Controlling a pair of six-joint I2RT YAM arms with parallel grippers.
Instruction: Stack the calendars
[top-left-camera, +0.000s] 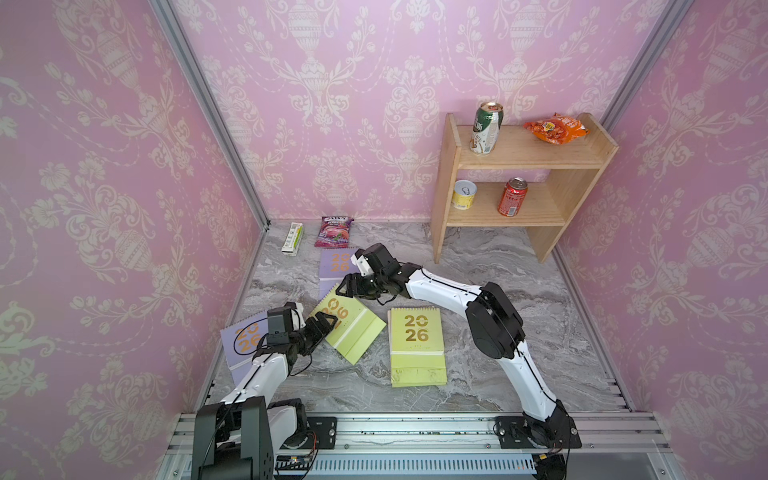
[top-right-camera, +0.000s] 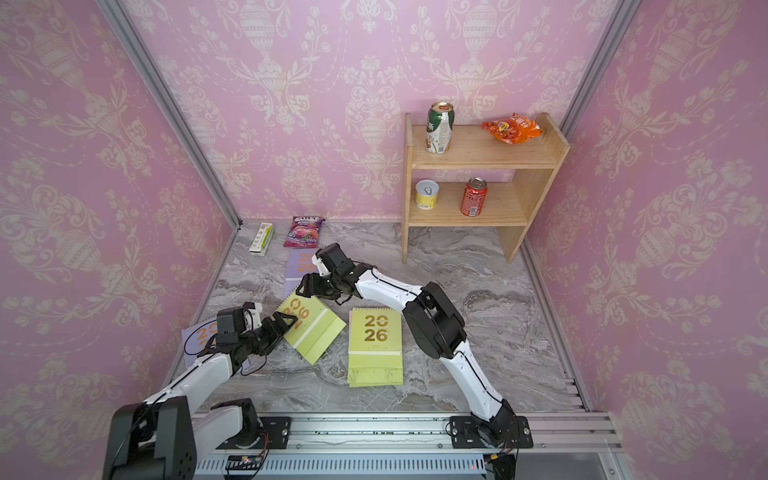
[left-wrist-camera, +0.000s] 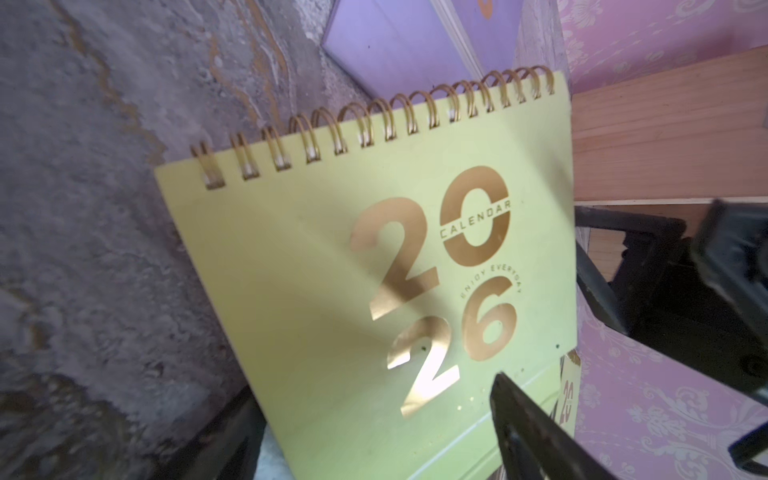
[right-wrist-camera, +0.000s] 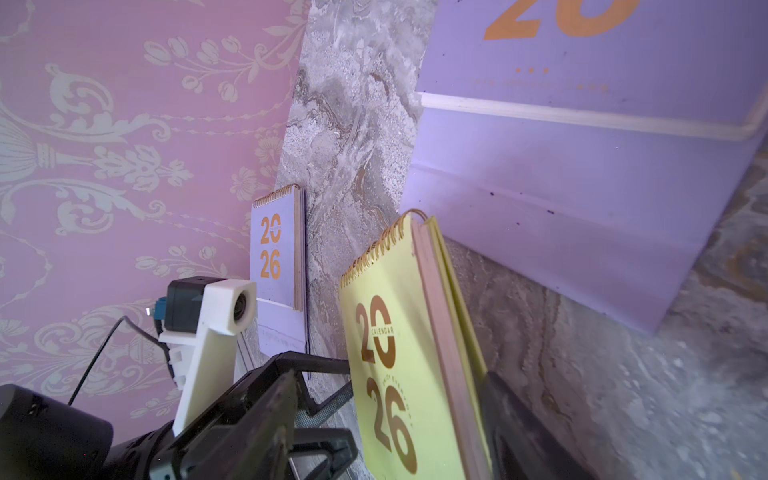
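A yellow-green calendar (top-left-camera: 356, 332) lies tilted left of centre, its spiral edge turned. My left gripper (top-left-camera: 322, 323) is over its left side, fingers apart at the calendar's near part in the left wrist view; whether they grip is unclear. My right gripper (top-left-camera: 349, 285) hovers open at its far corner, beside a lilac calendar (top-right-camera: 297, 268) at the back. A second yellow-green calendar (top-left-camera: 416, 360) lies centre front; another lilac calendar (top-left-camera: 238, 352) lies at the far left, partly under the left arm.
A wooden shelf (top-left-camera: 528, 160) with cans and an orange packet stands back right. A purple packet (top-left-camera: 333, 231) and small box (top-left-camera: 292, 239) lie at the back left. The right side of the counter is clear beyond the right arm.
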